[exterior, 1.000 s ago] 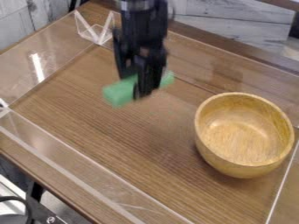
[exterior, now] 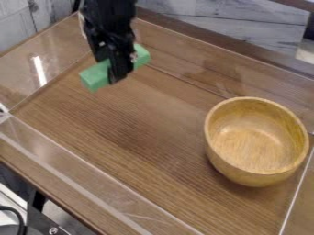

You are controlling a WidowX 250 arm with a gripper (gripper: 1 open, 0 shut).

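Note:
The black gripper (exterior: 113,55) reaches down from the top of the camera view into the upper left of the wooden table (exterior: 147,156). It is shut on a green object (exterior: 95,75), held in the air; the fingers hide part of it.
An empty tan oval bowl (exterior: 255,142) sits at the right of the table. Pale marbled boards (exterior: 258,27) line the back. The middle and front of the table are clear. A black cable lies at the bottom left corner.
The gripper and green object were near the middle about a second ago, and have since moved back and higher in the view, to the left. The bowl has not moved.

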